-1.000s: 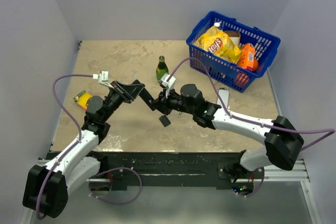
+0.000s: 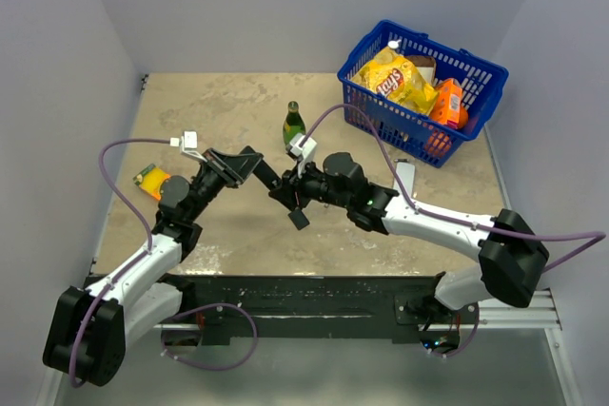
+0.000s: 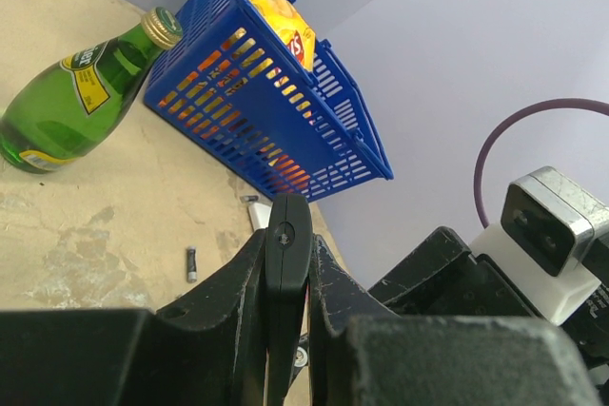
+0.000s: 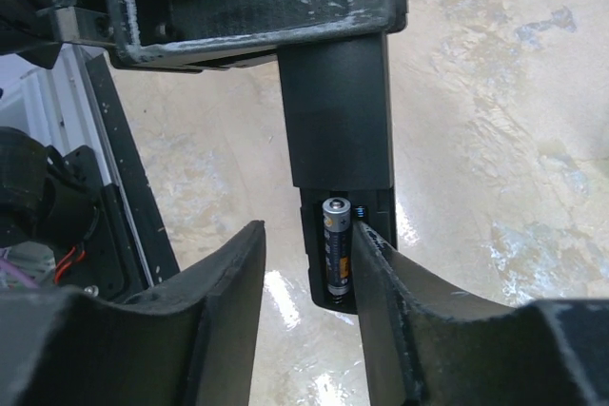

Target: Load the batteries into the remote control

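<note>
My left gripper (image 2: 240,164) is shut on the black remote control (image 4: 338,121), holding it tilted above the table. The remote's open battery bay faces the right wrist camera. A battery (image 4: 337,246) lies in the bay's left slot in that view, silver end up. Part of a spring shows at the top of the slot beside it; the rest of that slot is mostly hidden by a finger. My right gripper is open, its fingertips apart on either side of the battery. A loose dark battery (image 3: 191,263) rests on the table.
The small black cover (image 2: 299,220) lies on the table below the right gripper. A green bottle (image 2: 294,123) stands behind the grippers. The blue basket (image 2: 390,113) of snacks fills the back right, with a white object (image 2: 404,178) in front. A yellow-orange packet (image 2: 152,181) lies left.
The right gripper's fingers have spread. The battery, upper end leaning out earlier, now sits flatter in its slot. The left gripper keeps its hold on the remote.
</note>
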